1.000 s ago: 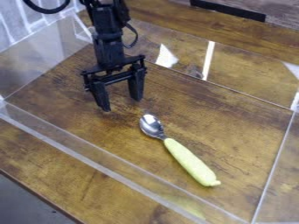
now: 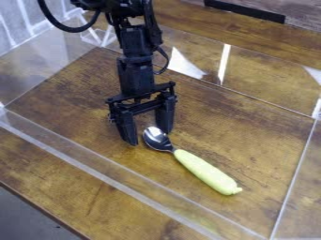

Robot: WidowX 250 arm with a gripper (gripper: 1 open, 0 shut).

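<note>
My black gripper (image 2: 145,120) hangs low over the wooden surface, its two fingers spread open. Close by its right finger lies a metal spoon (image 2: 158,139) with a pale yellow-green handle (image 2: 205,171), angled toward the lower right. The right finger partly overlaps the bowl's upper edge in view; whether it touches cannot be told.
The wooden table (image 2: 75,169) is bordered by clear transparent walls or panels along the left, front and right. The area to the right of the gripper and behind the spoon is clear. A dark strip (image 2: 245,12) runs at the back.
My gripper has moved toward the front and slightly right, down to beside the spoon's bowl. The spoon appears turned slightly in the image, its bowl farther to the lower left and its handle end higher than before.
</note>
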